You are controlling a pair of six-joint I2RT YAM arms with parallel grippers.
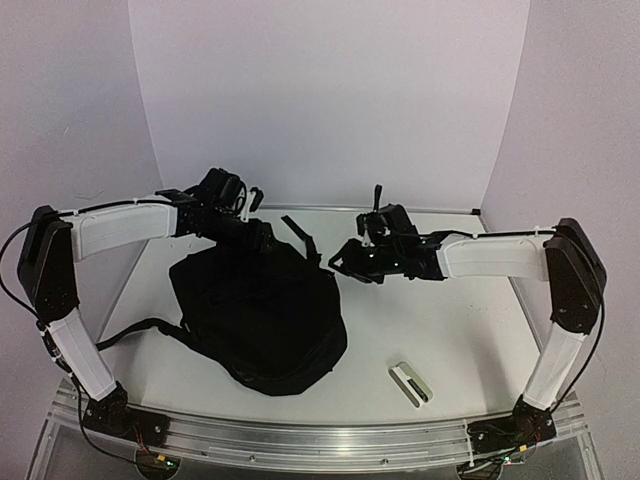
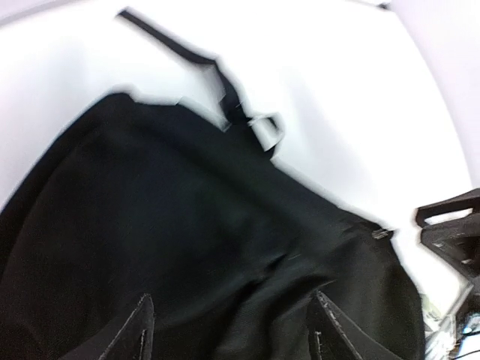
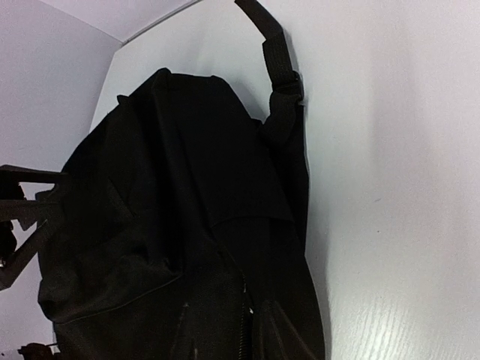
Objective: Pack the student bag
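Observation:
The black bag [image 1: 262,325] lies slumped on the left half of the table, its cloth folded. A zipper [image 3: 244,330] runs along it in the right wrist view. From its far right corner a short strap with a buckle [image 2: 236,112] sticks out; a longer strap [image 1: 140,328] trails to the left. My left gripper [image 1: 264,238] is over the bag's far edge, its fingertips [image 2: 141,322] spread wide with no cloth visibly pinched. Just off the bag's right edge stands my right gripper [image 1: 338,264], fingers [image 2: 446,206] parted and seemingly empty.
A small white and green case with a dark strip [image 1: 410,384] lies alone at the front right of the table [image 1: 460,340]. Most of the right half is bare. Grey walls close in the back and sides.

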